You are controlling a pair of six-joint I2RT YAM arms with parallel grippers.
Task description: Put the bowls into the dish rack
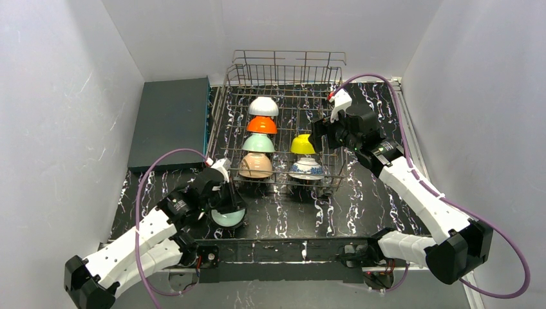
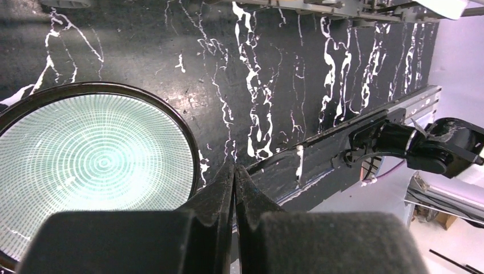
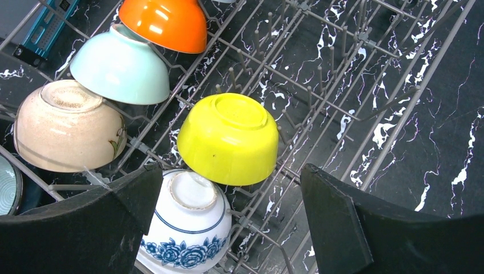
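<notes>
My left gripper [image 1: 228, 202] is shut on nothing, over a pale turquoise dark-rimmed bowl [image 2: 97, 154] on the counter in front of the rack. My right gripper stands open above a yellow bowl [image 3: 227, 148] in the dish rack [image 1: 290, 64]. Below the yellow bowl sits a blue-flowered white bowl [image 3: 188, 228]. The rack's left row holds a white bowl [image 1: 263, 105], an orange bowl [image 1: 262, 124], a mint bowl [image 1: 259, 143] and a beige bowl [image 1: 255, 165], all upside down.
A dark box [image 1: 167, 122] lies left of the rack. The counter [image 1: 354, 206] is bare at front right. Walls enclose the sides and back.
</notes>
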